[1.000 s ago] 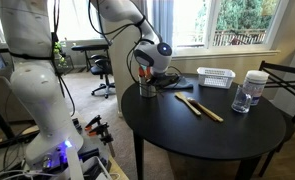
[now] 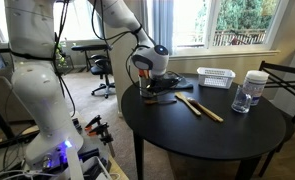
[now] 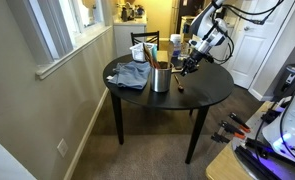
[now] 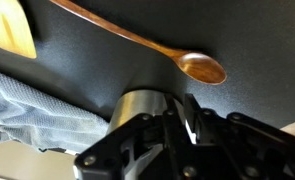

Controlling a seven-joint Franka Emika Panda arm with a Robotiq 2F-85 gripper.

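Observation:
A shiny metal canister (image 3: 161,78) stands on the dark round table with utensils upright in it. My gripper is low over the table, beside the canister in exterior view 2. Its fingertips appear close together, shut on something too dark and small to make out. Near them in the wrist view, the canister's curved metal side (image 4: 135,104) is partly covered by the gripper. A wooden spoon (image 4: 201,68) lies on the tabletop, and a pale wooden spatula (image 4: 11,26) is at the upper left.
A grey towel (image 3: 130,75) lies by the canister. A white basket (image 2: 216,77) stands at the back of the table, with a clear drinking glass (image 2: 242,100) and a white-lidded container (image 2: 256,82) to the right. The table's near part (image 2: 202,145) is bare.
In exterior view 1 my gripper has come slightly down and toward the near side over the last second. The utensils lying on the table, the basket and the white-lidded container have stayed in place.

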